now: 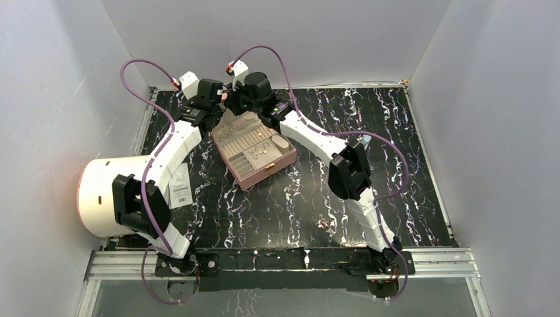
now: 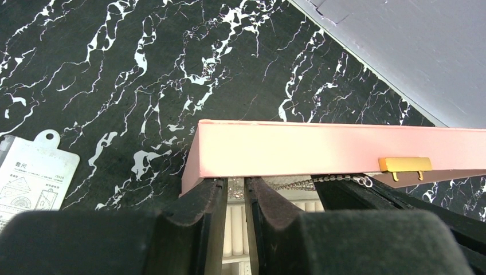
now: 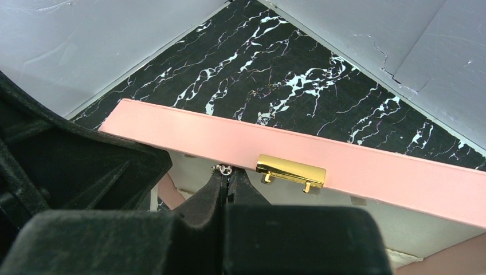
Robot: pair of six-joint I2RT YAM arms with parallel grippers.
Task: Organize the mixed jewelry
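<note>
The pink jewelry box [image 1: 264, 173] stands on the table with its lid raised, its tray of ring rolls and compartments facing up. At the lid's inner side, a silver chain [image 2: 301, 184] stretches between my two grippers. My right gripper is shut at the chain's end, where small links show at its tips just left of the gold clasp [image 3: 290, 170]. My left gripper is under the lid edge, fingers a little apart. The chain's other end lies between them. Small earrings [image 1: 264, 147] lie in a lower compartment.
A white label card [image 1: 180, 186] lies left of the box. A small jewelry piece [image 1: 325, 226] rests near the front edge, and a pale blue item [image 1: 366, 139] lies to the right. A large white cylinder [image 1: 105, 197] stands at left. The table's right half is mostly clear.
</note>
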